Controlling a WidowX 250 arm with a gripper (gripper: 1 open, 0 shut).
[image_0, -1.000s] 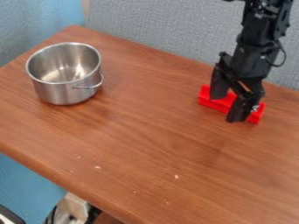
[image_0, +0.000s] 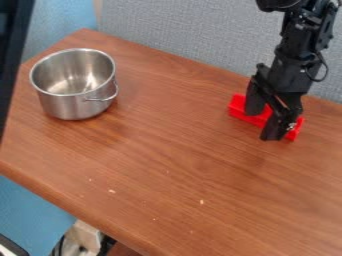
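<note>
My black gripper (image_0: 265, 114) reaches down from the upper right over a red object (image_0: 239, 108) near the back right of the table, its open fingers low around the object and partly hiding it. A steel pot (image_0: 70, 98) with side handles stands upright at the left of the table, well apart from the gripper.
The wooden table (image_0: 154, 170) is clear in the middle and front. Grey padded panels (image_0: 181, 30) stand behind it. A dark vertical edge (image_0: 11, 45) cuts into the view at the upper left, and the table's left edge drops away to a blue surface.
The gripper has shifted very slightly over the red object. The pot has not moved.
</note>
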